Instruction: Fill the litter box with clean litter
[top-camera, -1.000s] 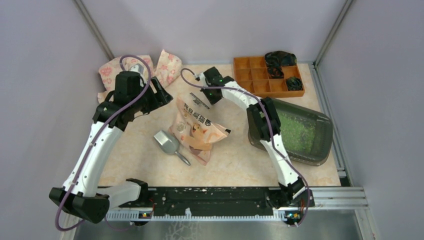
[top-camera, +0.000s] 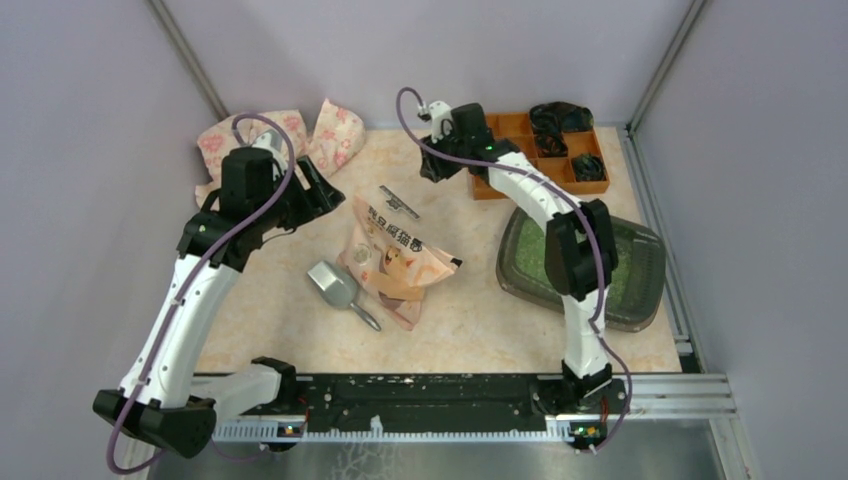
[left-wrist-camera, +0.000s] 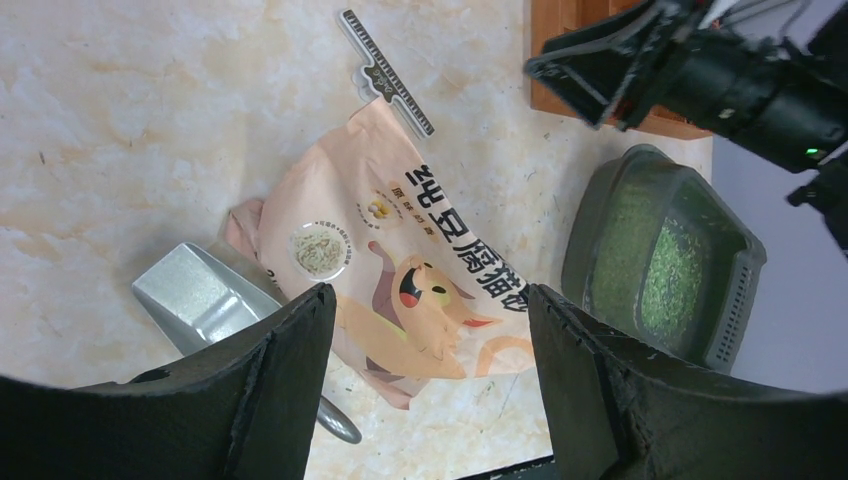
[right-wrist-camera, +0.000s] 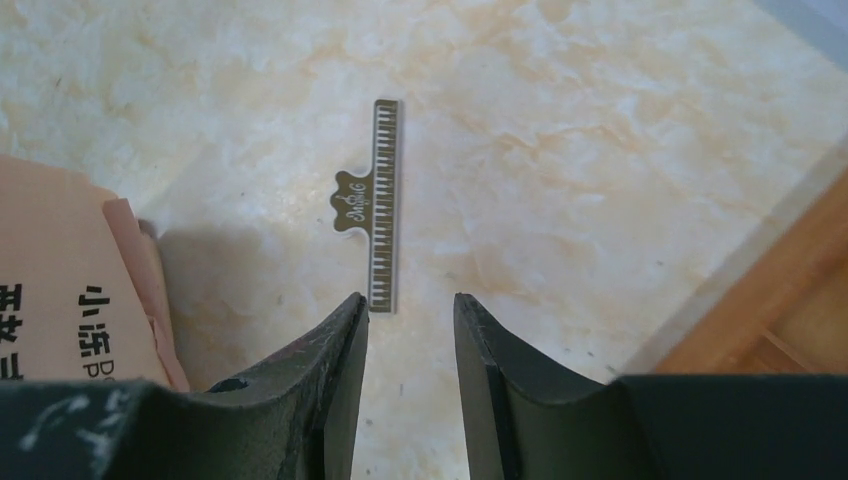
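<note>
The pink litter bag (top-camera: 395, 265) lies mid-table, with a small metal sealer-like strip (right-wrist-camera: 383, 200) beside it. A grey scoop (top-camera: 335, 285) is left of the bag. The green litter box (top-camera: 630, 275) at the right has green material in its bottom. My left gripper (top-camera: 320, 195) hangs open and empty over the left side, above the bag in its wrist view. My right gripper (top-camera: 430, 160) is above the back middle near the strip, its fingers part open with nothing between them.
An orange compartment tray (top-camera: 485, 185) with dark bundles stands at back right. Floral cushions (top-camera: 340, 135) lie at back left. The front middle table is clear.
My right gripper moved toward the back right from over the strip. The left arm is nearly still; the bag and scoop have not moved.
</note>
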